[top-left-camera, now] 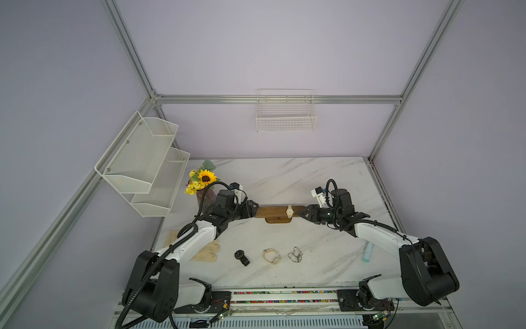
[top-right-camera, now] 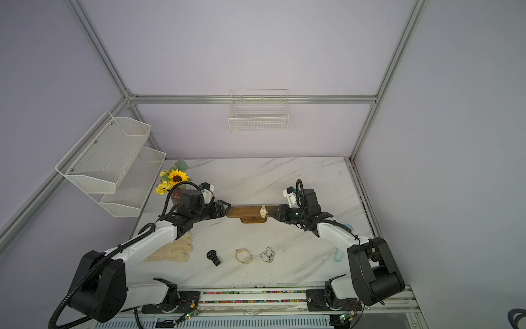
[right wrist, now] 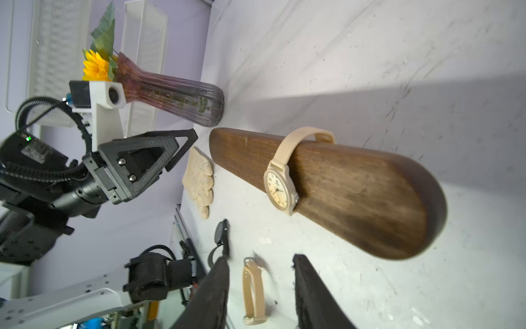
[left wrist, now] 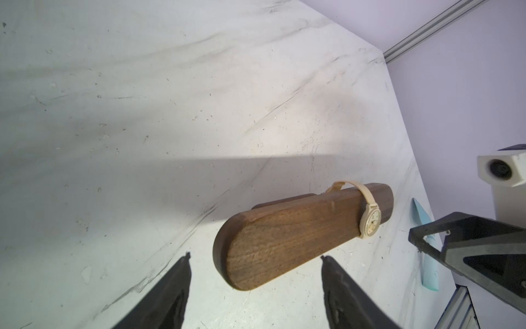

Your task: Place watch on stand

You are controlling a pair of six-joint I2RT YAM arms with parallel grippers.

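The dark wooden stand runs left to right in the middle of the table. Around its bar, toward the right end, hangs a cream watch, its dial facing the front. Near the stand's left end my left gripper is open, nothing between its fingers. My right gripper is at the right end, also open and empty, apart from the watch. On the front table lie a black watch, a cream and gold watch and a silver chain-like watch or bracelet.
A vase of yellow flowers stands behind my left arm. Gloves lie at the left, partly under that arm. A light-blue object rests beside my right arm. The table behind the stand is clear.
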